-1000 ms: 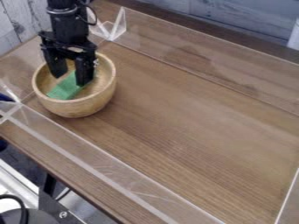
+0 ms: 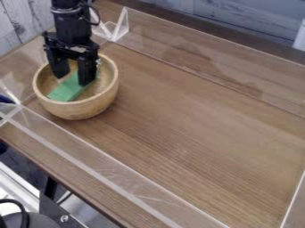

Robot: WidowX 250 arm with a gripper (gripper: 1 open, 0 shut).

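Note:
A wooden bowl (image 2: pixel 86 104) stands at the upper left of the table in the camera view, with a green object (image 2: pixel 71 87) lying inside it. My black gripper (image 2: pixel 73 69) reaches down from the top into the bowl, its fingers open and over the green object's upper end. The dark fingers hide part of that object, and whether they touch it is unclear.
The wooden tabletop (image 2: pixel 197 125) is clear to the right and in front of the bowl. Clear tape or plastic edging runs along the left side. Black cables lie at the lower left.
My gripper has shifted slightly right within the bowl. The bowl and green object look nearly unchanged.

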